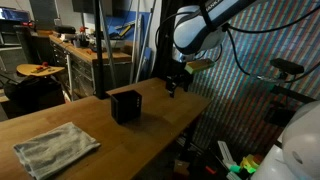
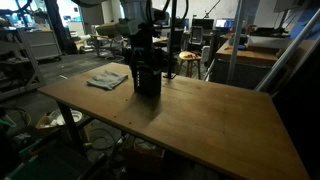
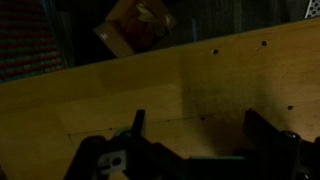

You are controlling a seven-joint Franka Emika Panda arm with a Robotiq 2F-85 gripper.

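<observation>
My gripper hangs over the wooden table point(image 3: 100, 92) with its fingers spread wide and nothing between them. In exterior view 1 the gripper point(image 1: 179, 90) is high above the table's right part, to the right of a black box point(image 1: 126, 106) and clear of it. That box stands on the table. A folded grey cloth point(image 1: 56, 150) lies flat at the near left. Exterior view 2 has the arm in front of the black box point(image 2: 148, 84), hiding its upper part; the grey cloth point(image 2: 108, 80) lies farther left there.
Bare tabletop point(image 2: 220, 115) fills the right side in exterior view 2. In the wrist view, a table edge crosses the upper part, and an open cardboard box point(image 3: 133, 25) lies below it on the floor. A round stool point(image 1: 38, 70) stands behind.
</observation>
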